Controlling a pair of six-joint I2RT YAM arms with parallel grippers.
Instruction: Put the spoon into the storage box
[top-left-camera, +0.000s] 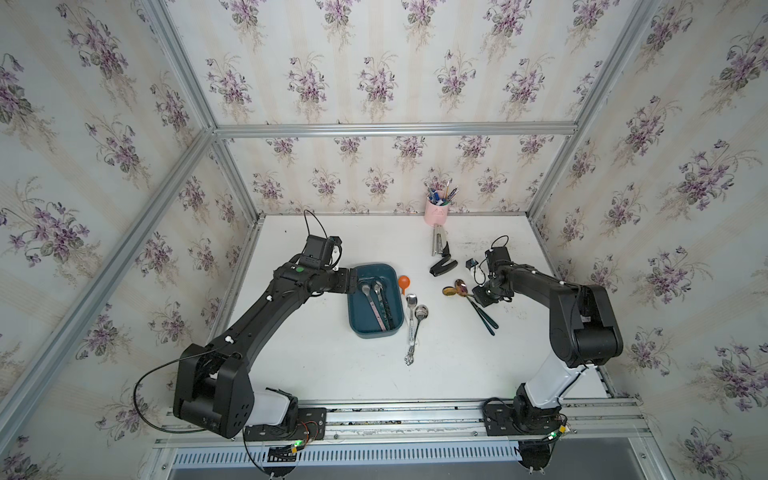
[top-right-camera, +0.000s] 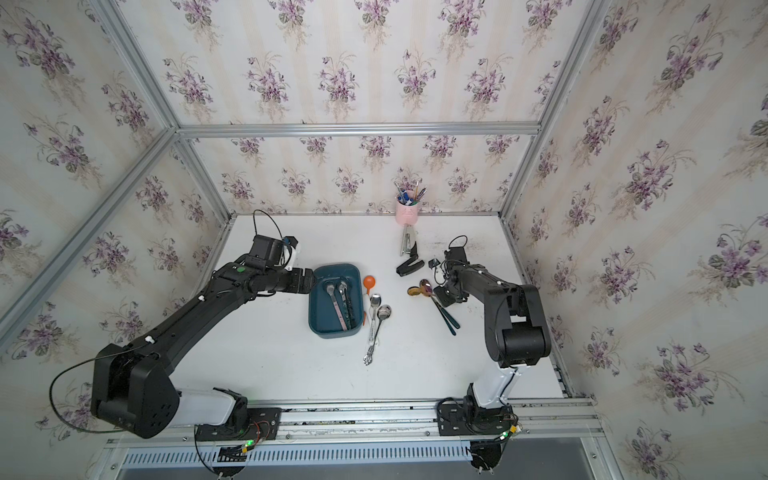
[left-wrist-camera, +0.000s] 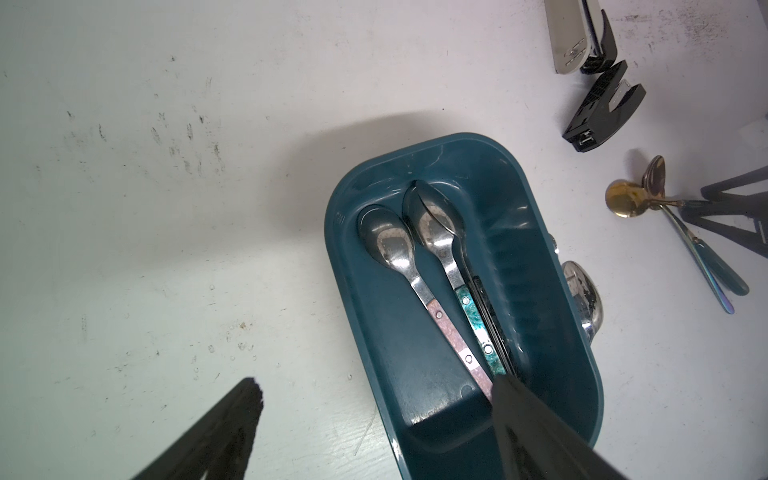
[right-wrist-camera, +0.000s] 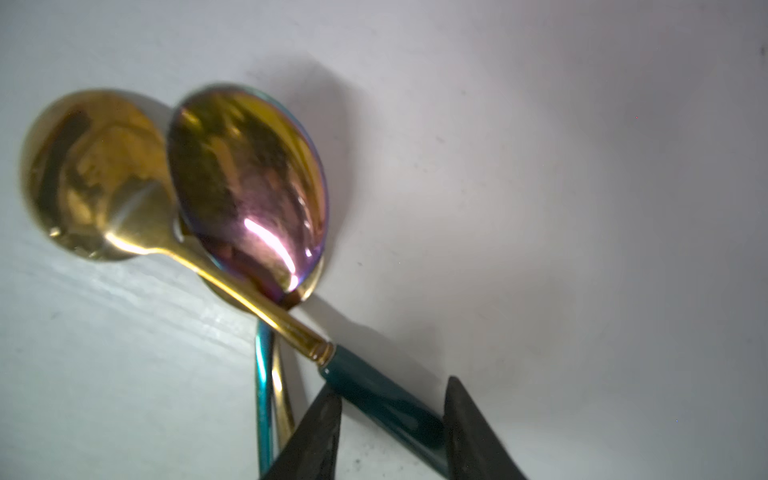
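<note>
A gold spoon with a dark green handle (right-wrist-camera: 380, 400) lies across an iridescent spoon (right-wrist-camera: 252, 188), with another gold edge showing beneath. My right gripper stands part open over them; the green handle slants between its fingers, close to both. Whether they press on it is unclear. The dark teal storage box (left-wrist-camera: 356, 320) lies at the left-middle of the table, holding a pink-handled spoon (left-wrist-camera: 454, 336), a turquoise-handled spoon (left-wrist-camera: 473, 312) and darker cutlery beside them. At the box's left edge, my left gripper is open and empty.
Silver spoons (top-left-camera: 412, 302) and an orange spoon (top-left-camera: 404, 282) lie just right of the box. A black stapler-like tool (top-left-camera: 444, 266), a metallic one (top-left-camera: 438, 240) and a pink pen cup (top-left-camera: 436, 212) stand further back. The front table is clear.
</note>
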